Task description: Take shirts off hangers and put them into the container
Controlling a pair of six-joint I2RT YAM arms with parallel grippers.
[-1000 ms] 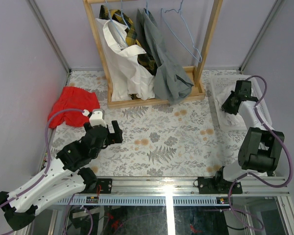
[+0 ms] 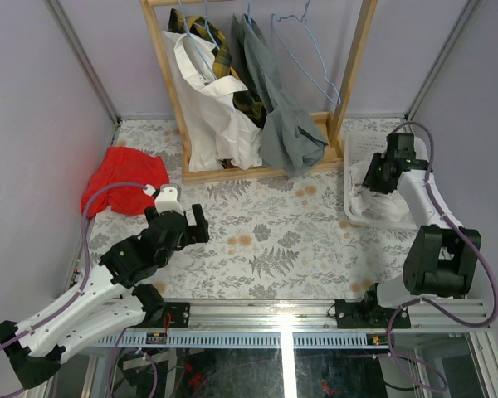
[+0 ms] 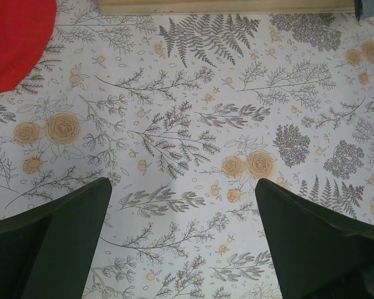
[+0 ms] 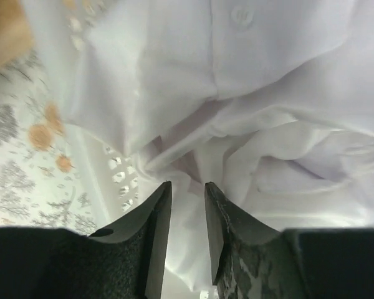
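Note:
Inside the white basket (image 2: 358, 217) at the right lies crumpled white cloth (image 2: 367, 201). My right gripper is down at this cloth, its fingers a narrow gap apart. White fabric shows in that gap, but whether it is between the fingers or behind them is unclear. On the rack hang a white shirt (image 2: 203, 99), a yellow-and-dark plaid shirt (image 2: 224, 62) and a grey shirt (image 2: 278, 108). To their right an empty blue hanger (image 2: 316, 51) dangles. Wide open and empty, my left gripper faces bare tabletop.
The rack's wooden base (image 2: 232, 175) borders the back of the patterned table (image 2: 274, 240). A red garment (image 2: 124, 178) lies at the left, beyond my left arm. Mid-table is clear. The right wall stands close beside the basket.
The basket has slid left, towards the rack. My right gripper has shifted slightly left. The left arm and the hanging shirts look almost still.

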